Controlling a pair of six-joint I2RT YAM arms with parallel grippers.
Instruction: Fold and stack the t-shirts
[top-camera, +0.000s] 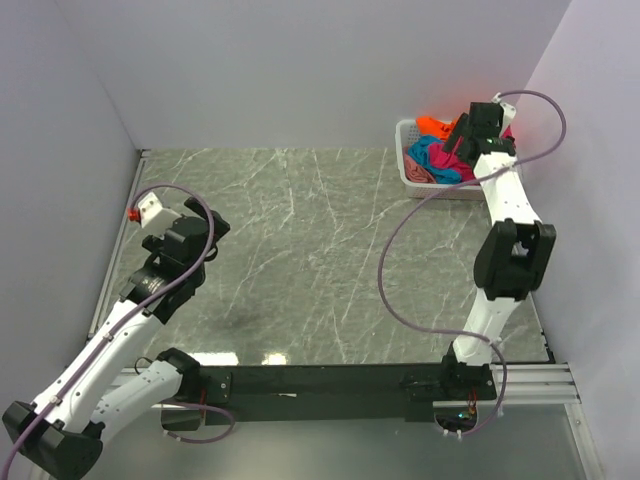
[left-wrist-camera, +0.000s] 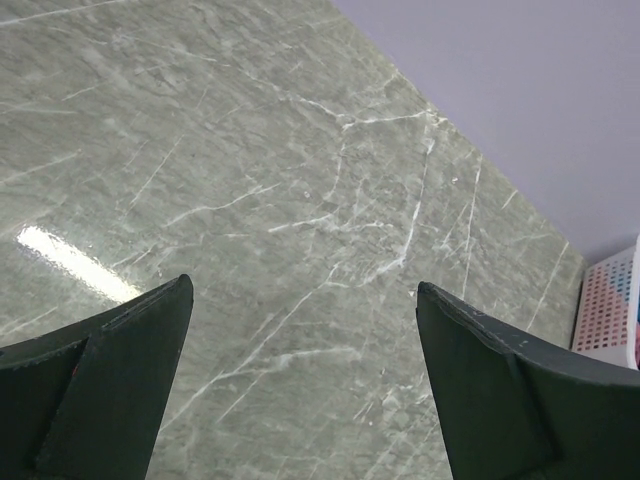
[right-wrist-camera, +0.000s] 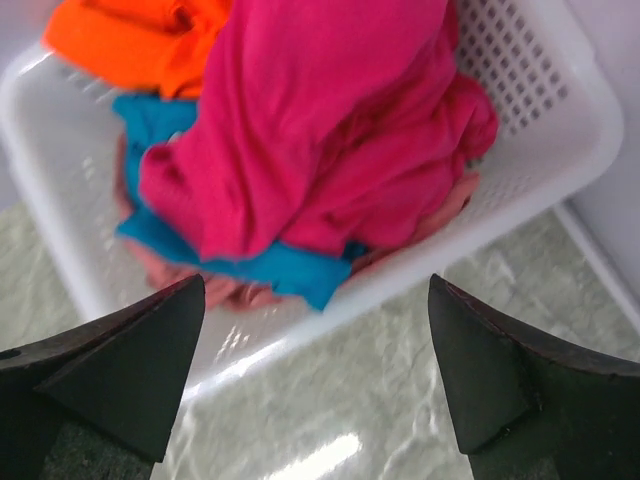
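Observation:
In the right wrist view a magenta shirt (right-wrist-camera: 300, 130) lies crumpled on top of the pile, over a blue shirt (right-wrist-camera: 285, 268) and a dusty pink one (right-wrist-camera: 240, 293). An orange shirt (right-wrist-camera: 140, 50) sits at the basket's far side. All lie in the white basket (top-camera: 408, 135) at the table's back right. My right gripper is over the basket, fingers apart, with nothing between its fingers. At the table's left, my left gripper stands open above bare surface.
The grey marble tabletop (top-camera: 300, 250) is clear across its middle. Walls rise close behind and to the right of the basket. A purple cable (top-camera: 382, 270) loops from the right arm over the table.

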